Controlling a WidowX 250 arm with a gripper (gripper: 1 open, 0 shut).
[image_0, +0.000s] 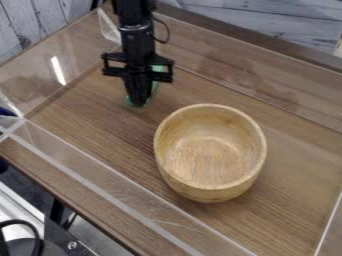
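Note:
My black gripper (136, 78) is at the upper middle, over a small green object (147, 94) on the wooden table. The gripper's body hides much of the object, and it is too small to tell whether anything is held between the fingers. A large round wooden bowl (210, 150) sits to the lower right, apart from both.
The wooden table (80, 140) is mostly clear to the left and at the back right. A dark cable (20, 232) lies at the lower left corner, and a small blue item shows at the left edge.

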